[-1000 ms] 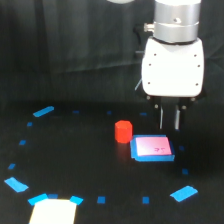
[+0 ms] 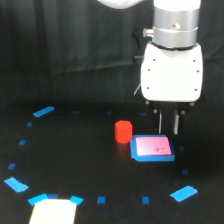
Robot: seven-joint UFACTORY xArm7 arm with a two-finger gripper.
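The white gripper [image 2: 168, 122] hangs over a blue block with a pink top [image 2: 152, 147] on the right, its two thin fingers pointing down, apart, with nothing seen between them. A red block [image 2: 123, 131] sits just left of the blue and pink block. At the bottom left edge lies a pale cream square [image 2: 53, 212].
The dark table [image 2: 90, 170] carries several blue tape marks and small blue squares. Its middle and left are mostly clear. A dark curtain [image 2: 60, 60] hangs behind.
The gripper has moved slightly down and a little left, closer to the blue and pink block. The blocks have not visibly moved.
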